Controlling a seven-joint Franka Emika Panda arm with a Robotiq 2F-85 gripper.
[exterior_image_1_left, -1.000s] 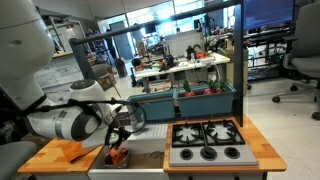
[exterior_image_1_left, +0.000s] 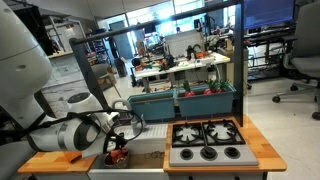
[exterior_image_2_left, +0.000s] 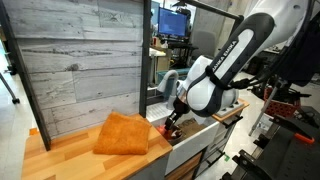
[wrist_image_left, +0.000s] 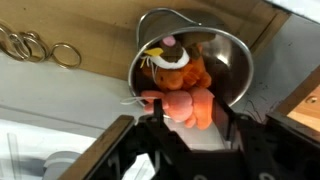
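Observation:
An orange and pink soft toy (wrist_image_left: 178, 68) with a brown and white head lies in a round metal pot (wrist_image_left: 240, 72) in the wrist view. My gripper is low over the pot's near side. Its fingers stand apart, with the toy's pink end between or just under the tips. Whether they press on it cannot be told. In exterior view 1 the gripper (exterior_image_1_left: 116, 150) is down at the pot (exterior_image_1_left: 117, 160), partly hiding the toy. Exterior view 2 shows a bit of red at the pot, beside the gripper (exterior_image_2_left: 174, 128).
A stove (exterior_image_1_left: 210, 143) with several burners stands right of the pot. Behind is a blue-grey shelf (exterior_image_1_left: 206, 104). An orange cloth (exterior_image_2_left: 122, 135) lies on the wooden counter. Metal rings (wrist_image_left: 66, 54) lie left of the pot.
My arm has come down, bringing the gripper lower to the pot. The toy, plain to see a second ago, is now more covered by the gripper.

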